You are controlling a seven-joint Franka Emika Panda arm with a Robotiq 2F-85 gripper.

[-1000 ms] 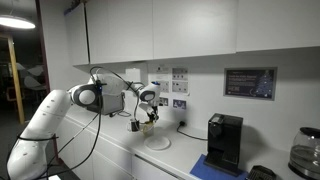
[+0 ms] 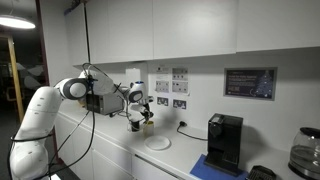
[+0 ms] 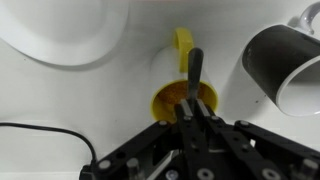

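Note:
My gripper is shut on the narrow end of a dark utensil, perhaps a spoon. Its wider, rounded end points away from the fingers, over the mug in the wrist view. The mug is pale outside, with a yellow interior and a yellow handle; part of it is hidden behind the utensil and the fingers. I cannot tell whether the utensil touches it. In the exterior view the gripper hangs just above the counter, close to the mug.
A black mug with a white inside lies to the right in the wrist view. At upper left is a white plate, and a black cable runs below it. Farther along the counter stands a black coffee machine.
My arm has moved left in the exterior view over the last second, away from above the plate side. The plate and the coffee machine have stayed put.

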